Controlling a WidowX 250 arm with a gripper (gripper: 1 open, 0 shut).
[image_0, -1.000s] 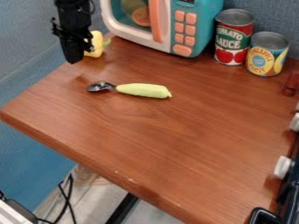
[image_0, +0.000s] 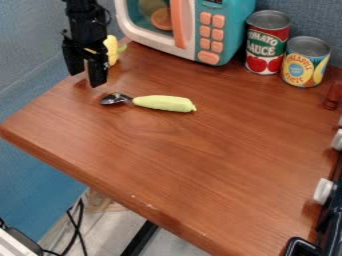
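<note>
The black gripper is at the upper left, over the table's left back edge, beside a yellow object partly hidden behind it. Whether its fingers are open or shut is unclear. A spoon lies on the wooden table below the gripper, its bowl to the left, with a pale yellow corn-like piece in line with it to the right.
A teal toy microwave stands at the back, with a tomato sauce can and a second can to its right. A black appliance occupies the front right. The middle is clear.
The gripper has moved slightly right and down toward the spoon. The objects on the table have not visibly moved.
</note>
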